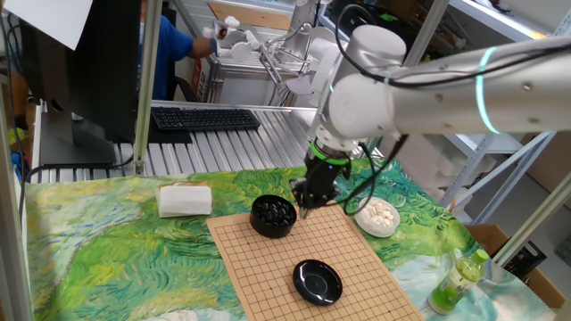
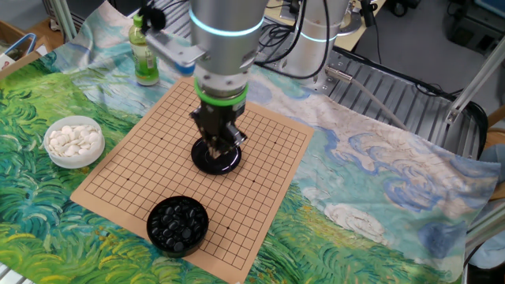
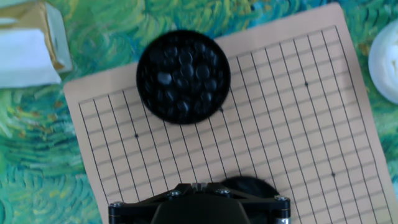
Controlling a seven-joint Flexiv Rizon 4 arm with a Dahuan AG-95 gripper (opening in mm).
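My gripper (image 1: 304, 212) hangs over the board, to the right of the bowl of black stones (image 1: 273, 216) in exterior view 1. Its fingers look shut, with nothing showing between them. In exterior view 2 the gripper (image 2: 211, 155) covers part of an empty black dish (image 2: 227, 163). The wrist view has the gripper at the bottom edge, partly hiding that dish (image 3: 252, 185), while the black-stone bowl (image 3: 183, 77) lies ahead. Both black vessels rest on the gridded Go board (image 1: 259, 267). White stones fill a pale bowl (image 2: 74, 141) off the board.
A tissue pack (image 1: 185, 200) lies on the painted cloth beyond the board's left corner. A green-capped bottle (image 1: 458, 282) stands at the right. Much of the board's grid is bare. A keyboard (image 1: 205, 119) is behind the cloth.
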